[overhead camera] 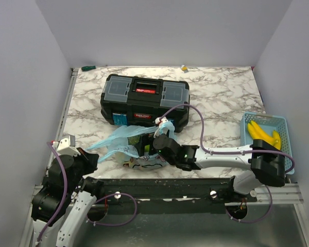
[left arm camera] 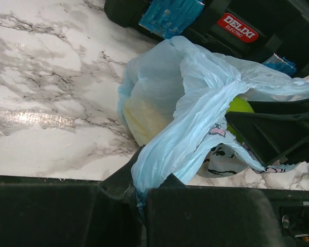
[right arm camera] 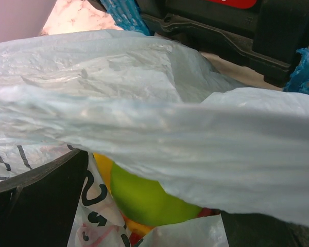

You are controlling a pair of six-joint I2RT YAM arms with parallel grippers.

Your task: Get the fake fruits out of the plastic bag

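The pale blue plastic bag (left arm camera: 195,110) lies in front of the toolbox, its edge stretched left to my left gripper (overhead camera: 87,152). That gripper is shut on the bag's rim. Inside the bag mouth, my right gripper has its fingers (right arm camera: 41,203) spread apart. A green fake fruit (right arm camera: 149,200) sits deeper between them, with a gap to the left finger; plastic hides its upper part. Yellow and red bits of other fruit show around it. Through the bag's left side a pale yellow shape (left arm camera: 144,121) is visible.
A black toolbox (overhead camera: 144,98) stands right behind the bag. At the right edge is a blue basket (overhead camera: 247,118) holding yellow bananas (overhead camera: 262,134). The marble tabletop (overhead camera: 216,98) between toolbox and basket is mostly clear.
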